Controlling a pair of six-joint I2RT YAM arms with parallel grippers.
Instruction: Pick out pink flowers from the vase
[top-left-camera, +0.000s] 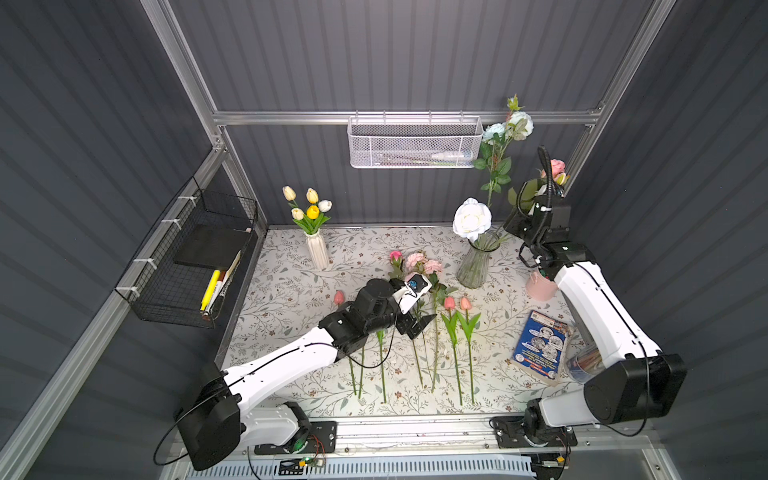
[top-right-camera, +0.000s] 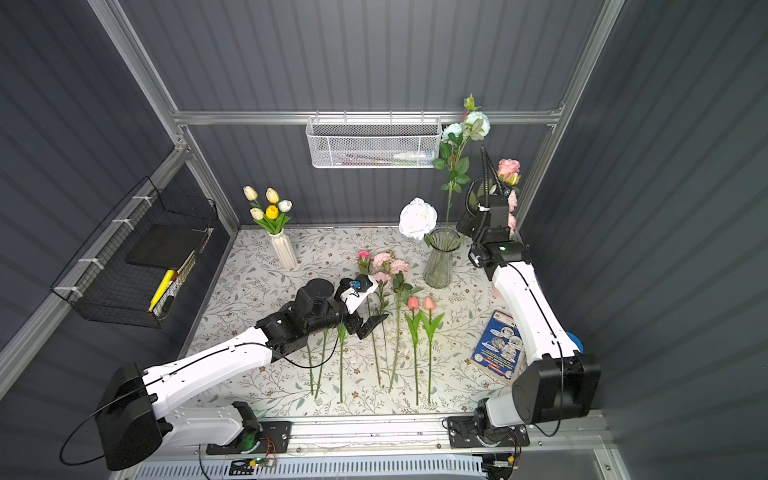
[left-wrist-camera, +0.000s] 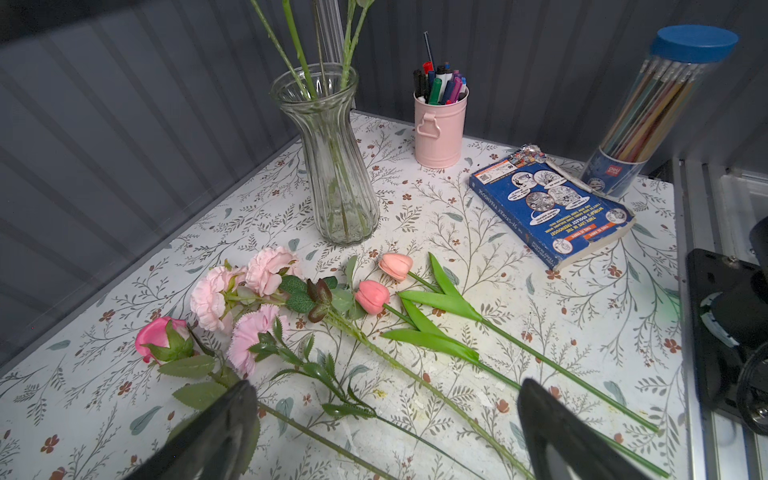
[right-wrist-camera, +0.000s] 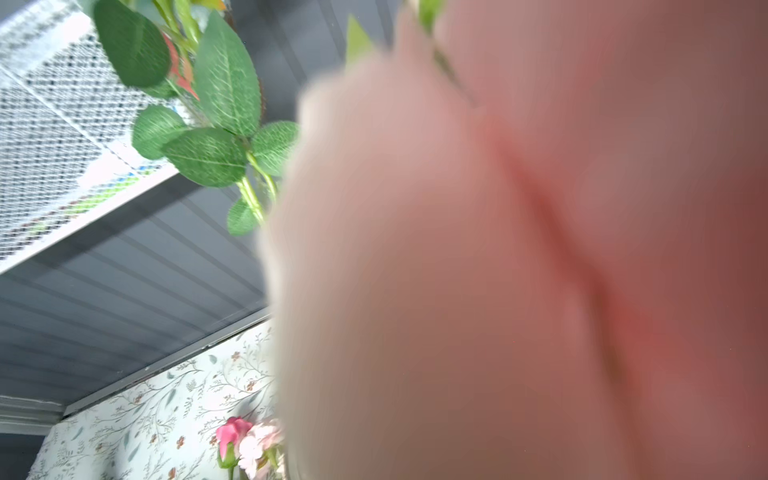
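Pink flowers behind my right gripper (top-right-camera: 472, 228) at the glass vase (top-right-camera: 440, 260) include a rose (top-right-camera: 509, 168); a blurred pink petal (right-wrist-camera: 520, 240) fills most of the right wrist view, hiding that gripper's fingers. White flowers (top-left-camera: 472, 217) also stand at the glass vase. Several pink flowers lie on the table, among them carnations (left-wrist-camera: 268, 270), a rosebud (left-wrist-camera: 162, 337) and tulips (left-wrist-camera: 373, 296). My left gripper hangs open above their stems, with nothing held between its fingers.
A cream vase of tulips (top-left-camera: 317, 248) stands back left. A pink pen cup (left-wrist-camera: 438, 140), blue book (left-wrist-camera: 544, 208) and brush holder (left-wrist-camera: 612, 160) occupy the right. Wire baskets (top-left-camera: 412, 148) hang on the back and left walls. The table's left part is fairly clear.
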